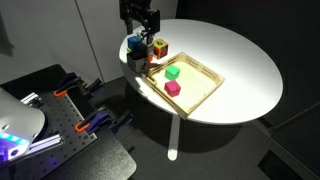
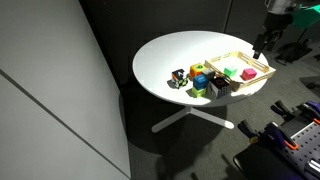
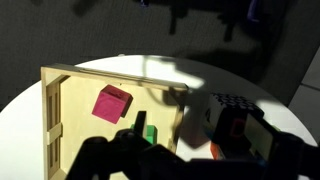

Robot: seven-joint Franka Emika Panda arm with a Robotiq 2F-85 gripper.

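My gripper is open, its dark fingers spread wide along the bottom of the wrist view, and nothing shows between them as held. Below lies a shallow wooden tray (image 3: 50, 122) containing a red block (image 3: 112, 103) and a green block (image 3: 151, 134), the latter partly hidden by a finger. In exterior view 1 the arm hangs over the near side of the round table, by a cluster of coloured cubes. A black-and-white checked cube (image 3: 228, 107) stands outside the tray, partly covered by the right finger.
Beside the tray, the cluster includes a blue-and-green cube (image 2: 201, 84), a yellow-orange cube (image 1: 161, 47) and a black cube (image 2: 217, 88). Much of the white round table (image 1: 245, 50) is bare. Its curved edge passes close to the tray.
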